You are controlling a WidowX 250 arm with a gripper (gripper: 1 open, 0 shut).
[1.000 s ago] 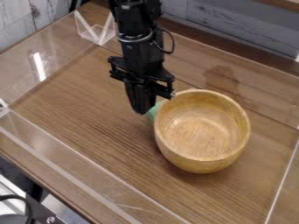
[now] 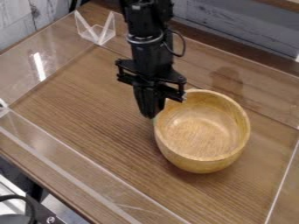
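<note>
The black robot gripper point(image 2: 149, 106) hangs just left of a yellow round bowl point(image 2: 201, 138), its tip close to the bowl's upper-left rim. It looks shut, with nothing visible between its fingers.
The wooden table point(image 2: 82, 122) is clear to the left and in front. A wall runs along the back right. Clear plastic brackets stand at the back left and left edge, and a black cable lies at the lower left.
The arm has shifted slightly right, toward the bowl. A small green thing visible beside the bowl's left rim earlier is no longer seen.
</note>
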